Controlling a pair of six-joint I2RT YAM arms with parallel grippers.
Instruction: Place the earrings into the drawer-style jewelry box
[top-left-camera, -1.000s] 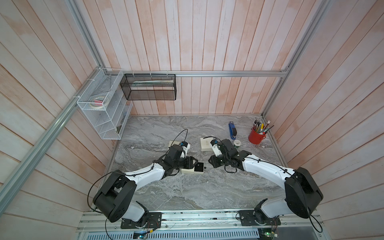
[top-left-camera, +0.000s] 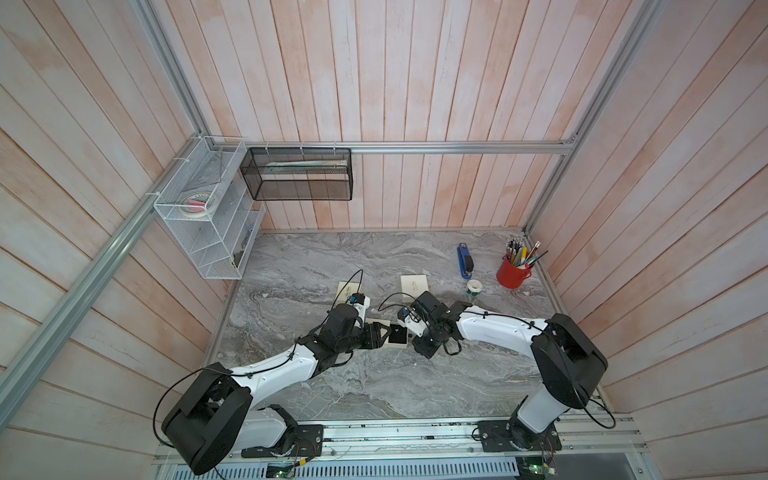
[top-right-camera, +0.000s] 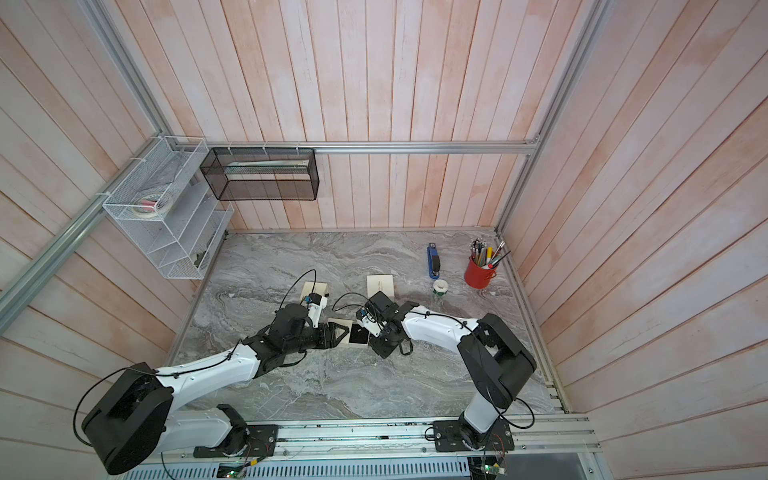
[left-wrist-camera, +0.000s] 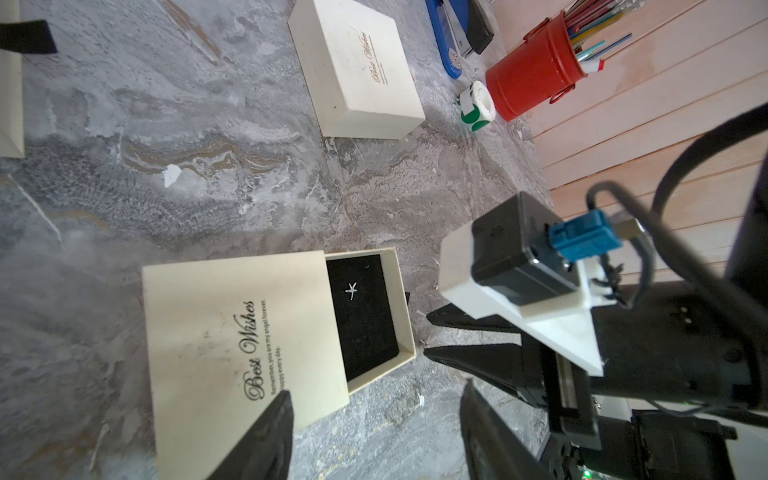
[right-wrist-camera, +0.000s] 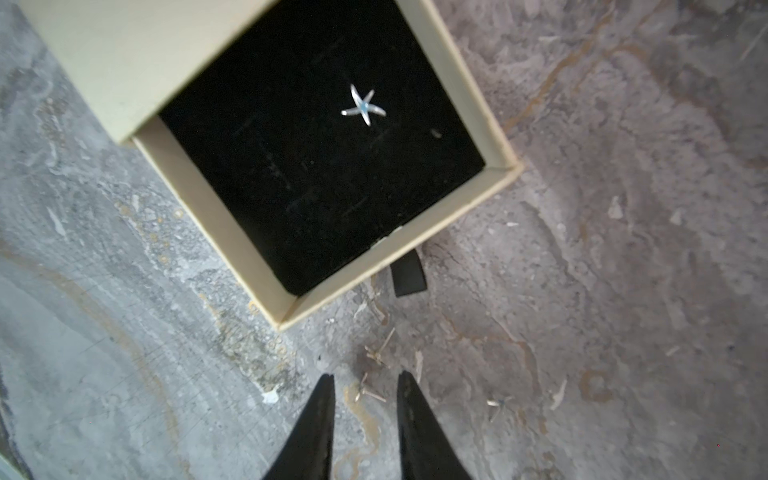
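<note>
The cream jewelry box lies on the table with its black-lined drawer partly pulled out. On the black lining rests a small silver starfish earring; only one is visible. My left gripper hangs above the box, its fingers apart and nothing between them. My right gripper is open and empty, just outside the drawer's front wall, near the black pull tab. Tiny pale slivers show on the marble by its fingertips; I cannot tell what they are.
Another closed cream box stands behind, and a further one is at the left. A blue stapler, a small tape roll and a red pencil bucket occupy the back right. The front of the table is clear.
My right gripper has moved left and toward the front, up to the drawer's end. The left one has shifted slightly left and toward the front, over the box.
</note>
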